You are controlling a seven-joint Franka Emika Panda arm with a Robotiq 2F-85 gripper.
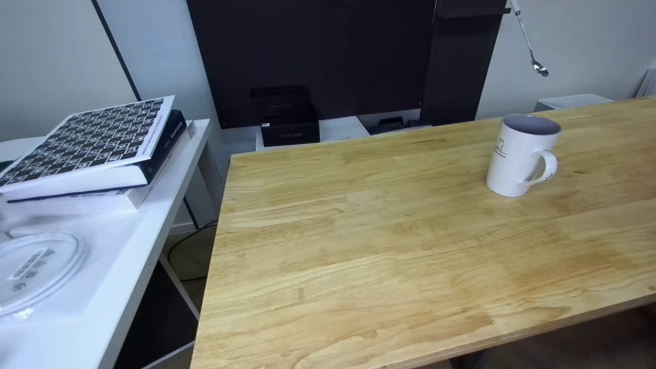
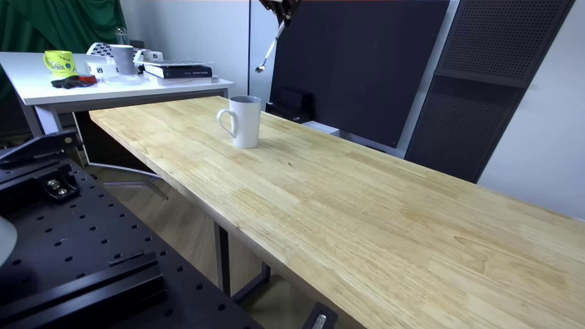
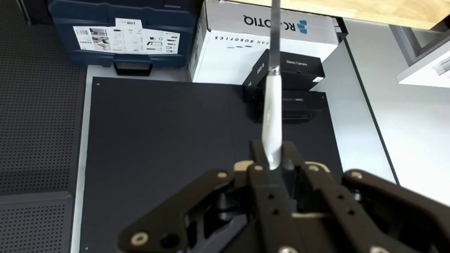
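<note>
A metal spoon (image 2: 268, 55) with a white handle (image 3: 272, 116) is held by its handle end in my gripper, which is shut on it. In exterior view 1 only the spoon (image 1: 526, 40) shows, hanging bowl-down at the top right; the gripper is out of that frame. The gripper (image 2: 284, 16) just enters the top of exterior view 2. Lower down, a white mug (image 1: 518, 161) with a grey inside stands upright on the wooden table (image 1: 369, 246). The spoon's bowl hangs in the air, well above the rim level of the mug and apart from it.
Bare table surrounds the mug on all sides. A white side table (image 2: 49, 90) carries books (image 2: 178, 71), a yellow mug (image 2: 60, 63) and a grey cup (image 2: 123, 58). Behind the wooden table stand a dark panel (image 1: 344, 55) and black boxes (image 1: 289, 132).
</note>
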